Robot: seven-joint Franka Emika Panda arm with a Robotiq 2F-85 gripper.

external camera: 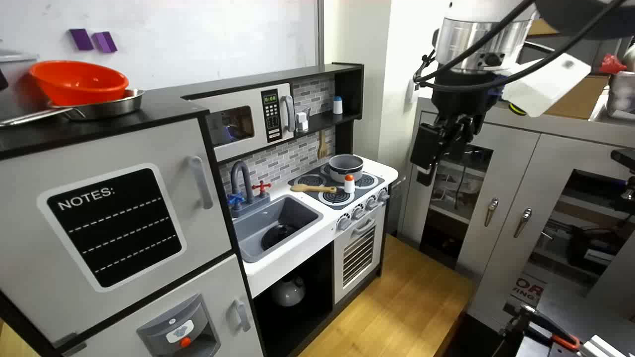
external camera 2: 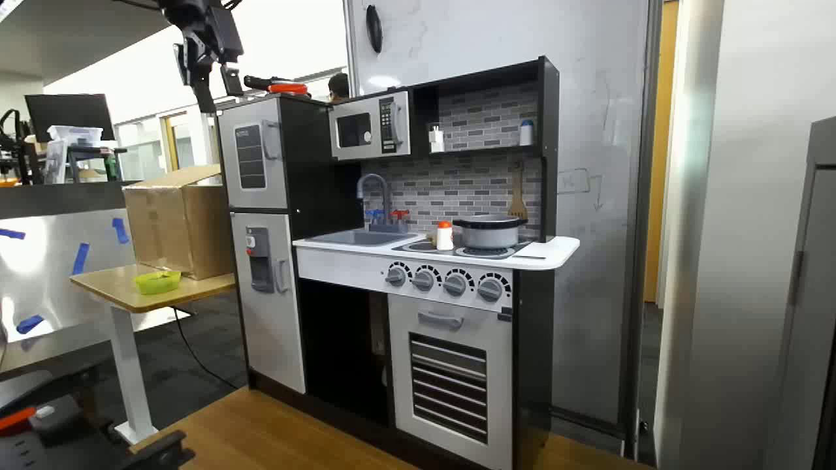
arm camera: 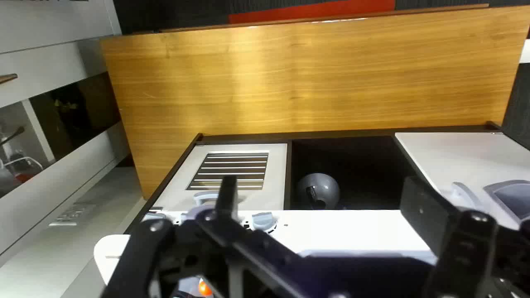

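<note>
My gripper stands open in the wrist view, its two dark fingers wide apart and nothing held between them. Below it lie the toy kitchen's white counter and lower front. In exterior view 2 the gripper [external camera 2: 219,90] hangs high at the upper left, in the image near the fridge top. A grey pot [external camera: 346,167] sits on the stove, with an orange-capped white shaker [external camera: 349,184] and a wooden spoon [external camera: 313,188] nearby. The grey sink [external camera: 309,215] has a dark round item [external camera: 278,235] inside. A grey kettle [arm camera: 318,191] rests in the open lower compartment.
An orange bowl [external camera: 78,82] and a metal pan [external camera: 113,107] sit atop the fridge. A wooden spatula [external camera 2: 518,192] hangs on the backsplash. The oven door [external camera 2: 452,376] and microwave [external camera 2: 368,125] are closed. The wooden platform [arm camera: 308,74] before the kitchen is clear; cabinets [external camera: 506,196] border it.
</note>
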